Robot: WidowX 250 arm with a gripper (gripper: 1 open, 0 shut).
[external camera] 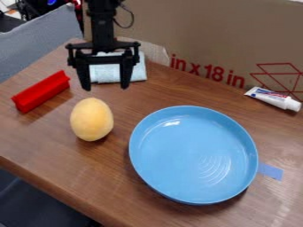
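Observation:
My black gripper [104, 78] hangs open near the back left of the wooden table, its two fingers pointing down with nothing between them. Below it sits a pale yellow oval object [91, 120]. To its left lies a red bar-shaped object [42, 91]. A light blue-white cloth or towel roll [134, 73] lies behind the fingers, partly hidden by them. A blue plate [193, 154] rests on the right front of the table, and a toothpaste tube [275, 98] lies at the back right.
A cardboard box wall [219, 35] closes off the back, with a grey padded edge [30, 49] at the left. A small blue tape piece [270, 171] is stuck right of the plate. Bare wood [178, 94] is free between gripper and plate.

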